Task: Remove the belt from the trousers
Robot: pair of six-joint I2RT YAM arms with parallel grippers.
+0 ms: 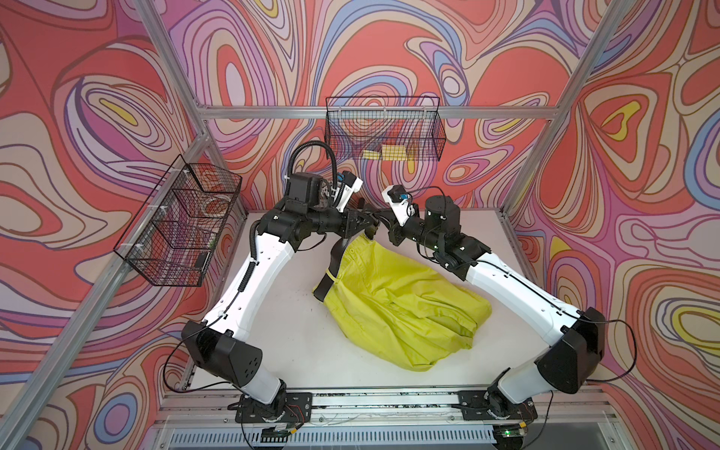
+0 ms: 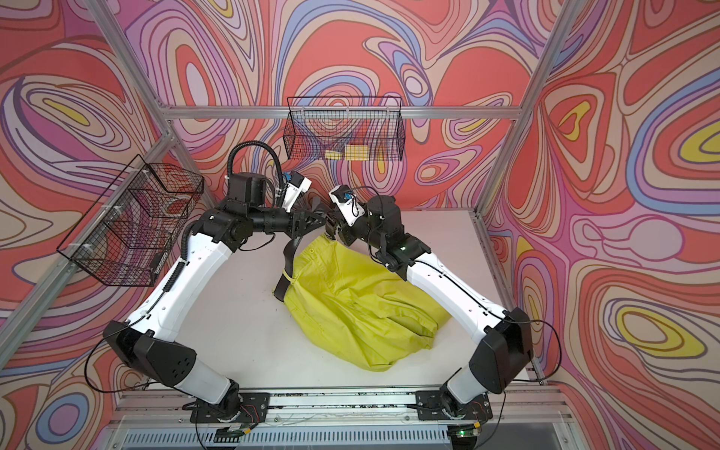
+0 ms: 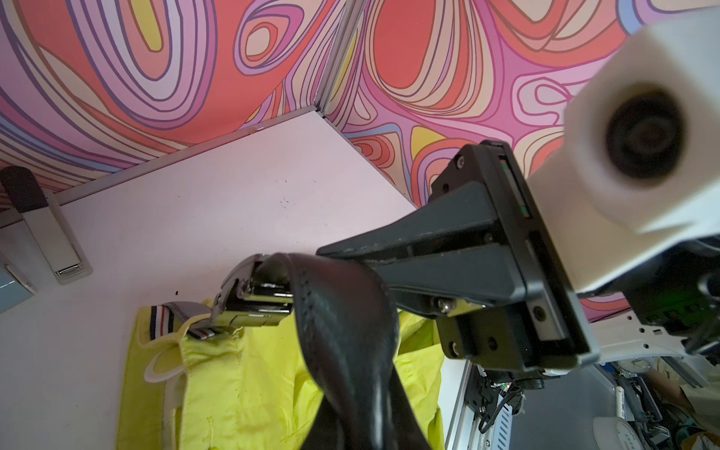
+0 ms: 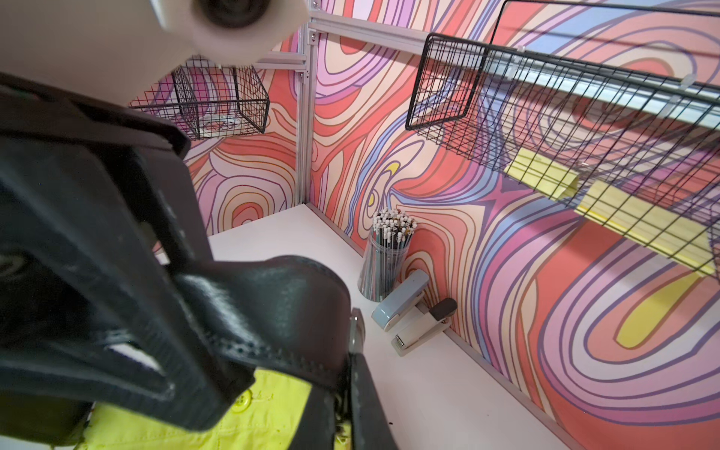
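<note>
Yellow trousers [image 1: 397, 300] lie crumpled on the white table [image 1: 285, 330]. The black leather belt [image 1: 336, 258] rises from the waistband to where both grippers meet. My left gripper [image 1: 367, 219] is shut on it. In the left wrist view the belt [image 3: 337, 322] arches close to the camera, beside its metal buckle [image 3: 251, 292]. My right gripper [image 1: 384, 215] is at the belt and buckle from the right; in the left wrist view its fingers [image 3: 442, 232] reach behind the belt. How far they are open is hard to tell.
Staplers [image 4: 412, 322] and a tumbler of pencils [image 4: 382, 255] stand at the back of the table. Wire baskets [image 1: 386, 138] hang on the back and left walls. Bare table shows left of and behind the trousers.
</note>
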